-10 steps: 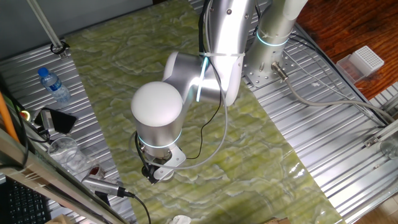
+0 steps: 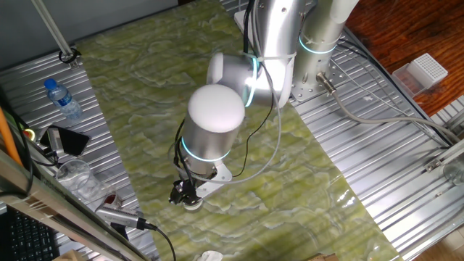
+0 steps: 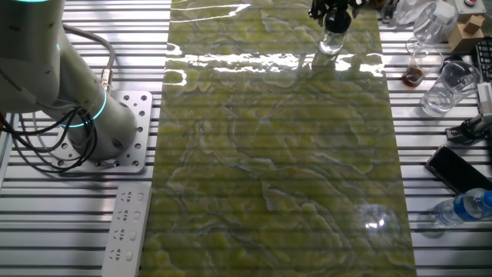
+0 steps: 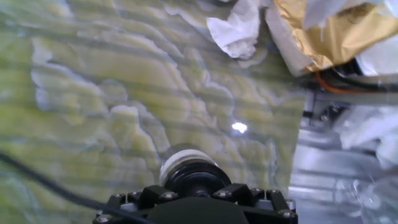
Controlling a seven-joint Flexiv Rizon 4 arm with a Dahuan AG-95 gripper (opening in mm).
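Observation:
A small clear glass bottle (image 3: pixel 332 41) with a black cap hangs upright below my gripper (image 3: pixel 336 11) at the far edge of exterior view 2. In the wrist view the gripper is shut on the bottle's black cap (image 4: pixel 194 177), a finger on either side. The bottle's pale shoulder shows past the cap, and its lower body is mostly hidden there. From exterior view 1 the gripper (image 2: pixel 187 194) is seen over the green marbled mat (image 2: pixel 290 196), with only a little of the bottle beneath it. How far its base is above the mat, I cannot tell.
Clear glasses (image 3: pixel 452 86), a phone (image 3: pixel 459 170) and a water bottle (image 3: pixel 463 206) stand or lie beside the mat. Crumpled tissue (image 4: pixel 237 30) and a gold wrapper (image 4: pixel 348 34) lie near its edge. The mat's middle is bare.
Over the last second the arm has swung and its wrist has shifted right in exterior view 1. The gripper's dark fingers show more now. Objects beside the mat have stayed put.

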